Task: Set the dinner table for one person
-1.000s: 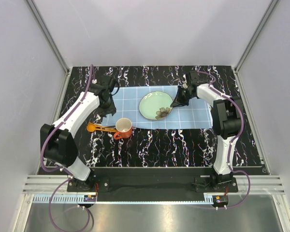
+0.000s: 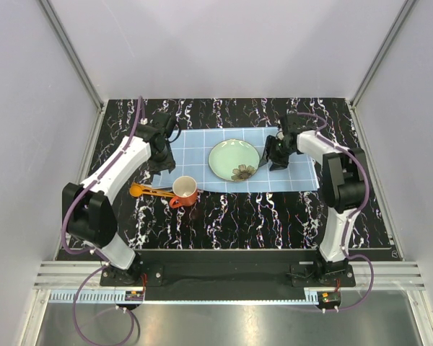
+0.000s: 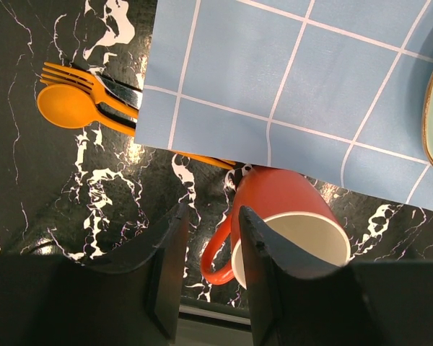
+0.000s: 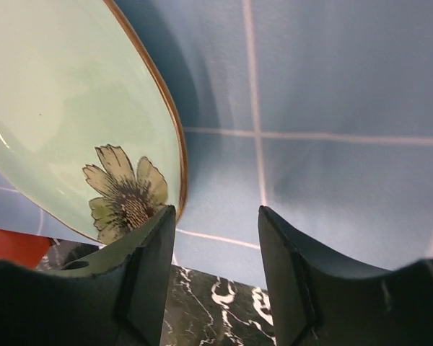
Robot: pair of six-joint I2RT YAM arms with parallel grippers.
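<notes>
A pale green plate (image 2: 231, 158) with a flower print lies on the blue checked placemat (image 2: 191, 148), near its middle. Just right of its rim, my right gripper stands open and empty, apart from the plate (image 4: 65, 94). Over the mat's left end hangs my left gripper, partly open with nothing between its fingers. An orange mug (image 2: 185, 189) stands at the mat's front edge, handle toward the front left. Orange fork (image 3: 72, 78) and spoon (image 3: 66, 107) stick out from the mat's left side; the placemat (image 3: 224, 68) covers part of them.
Dark marbled tabletop (image 2: 252, 220) is clear in front of the mat, right of the mug. The mat's right part is bare beneath the right arm. A dark blade-like piece (image 3: 123, 90) lies beside the fork, partly covered.
The plate has come down flat, shifting slightly toward the front. My right gripper has let go of its rim and moved right, away from it. The left arm has barely moved.
</notes>
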